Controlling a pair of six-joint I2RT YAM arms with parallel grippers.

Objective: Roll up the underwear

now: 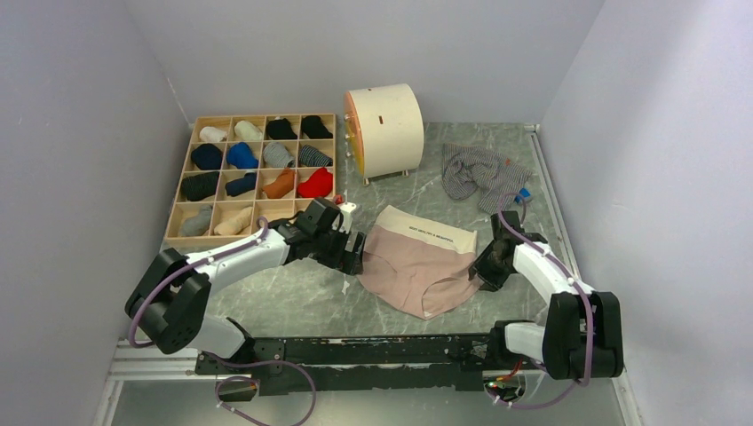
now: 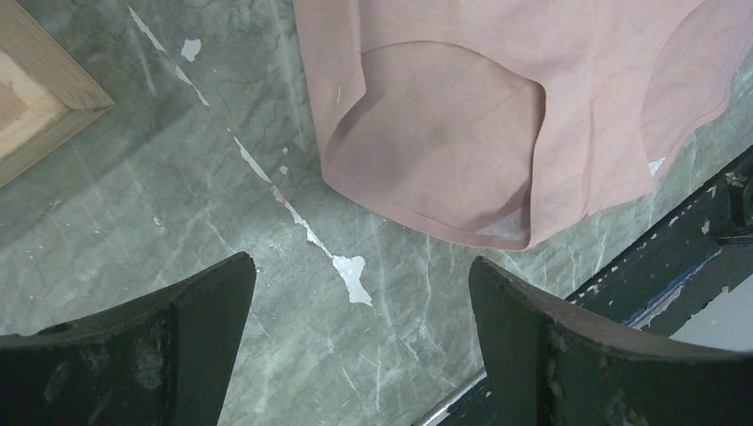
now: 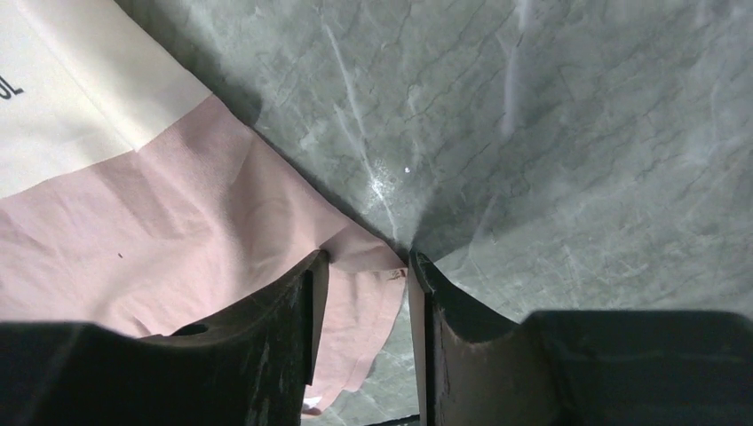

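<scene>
Pink underwear with a cream waistband (image 1: 417, 262) lies spread on the marble table in the middle. My left gripper (image 1: 353, 253) hangs open over its left side; in the left wrist view its pink folded edge (image 2: 426, 133) lies beyond the empty fingertips. My right gripper (image 1: 479, 277) is at the underwear's right edge; in the right wrist view its open fingers straddle a pink corner (image 3: 364, 253), low on the cloth.
A wooden grid box (image 1: 200, 169) of rolled garments stands at the back left. A cream cylinder (image 1: 391, 129) is at the back, and a striped grey cloth (image 1: 479, 173) lies at the back right. The front left of the table is bare.
</scene>
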